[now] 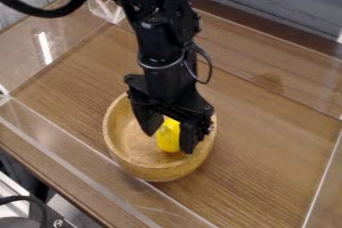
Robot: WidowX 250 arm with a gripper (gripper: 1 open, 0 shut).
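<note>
A yellow object (pixel 168 135) lies inside a round tan bowl (pixel 134 154) on the wooden table. My black gripper (pixel 168 124) reaches down into the bowl over it, with a finger either side, near or around the yellow object. The fingertips are partly hidden, and whether they press on the object is unclear.
The wooden table (pixel 274 122) is mostly clear to the right and left of the bowl. A pale wall runs along the back right, and a black cable lies at the lower left edge.
</note>
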